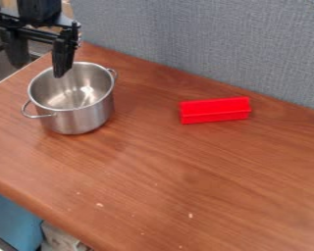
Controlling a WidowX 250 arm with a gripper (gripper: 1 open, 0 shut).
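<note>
A black gripper (pixel 39 51) hangs at the top left, open, its fingers spread, above and slightly behind a steel pot (pixel 74 114) with two side handles. The pot stands upright near the left of the wooden table; its interior looks empty where visible. A red rectangular block (pixel 215 110) lies on the table to the right of the pot.
The wooden table (pixel 199 186) is clear in the middle and right except for the red block. A grey padded wall (pixel 238 49) runs along the back. The table's left edge drops away at the lower left.
</note>
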